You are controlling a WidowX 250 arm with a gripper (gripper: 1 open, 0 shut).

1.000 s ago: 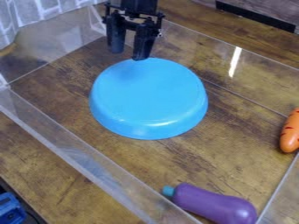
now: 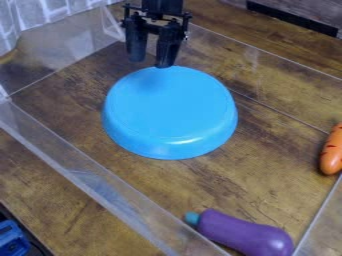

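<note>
The black gripper (image 2: 151, 48) hangs at the top centre over the back of a wooden surface, its two fingers apart with nothing visible between them. Just below and in front of it a blue round dish (image 2: 171, 112) lies upside down on the wood. A purple toy eggplant (image 2: 241, 233) lies at the front right, and an orange toy carrot (image 2: 331, 150) lies at the right edge, partly cut off.
Clear plastic walls (image 2: 94, 180) border the wooden surface (image 2: 80, 105). A blue object (image 2: 10, 240) sits outside at the lower left. Bare wood lies left and right of the dish.
</note>
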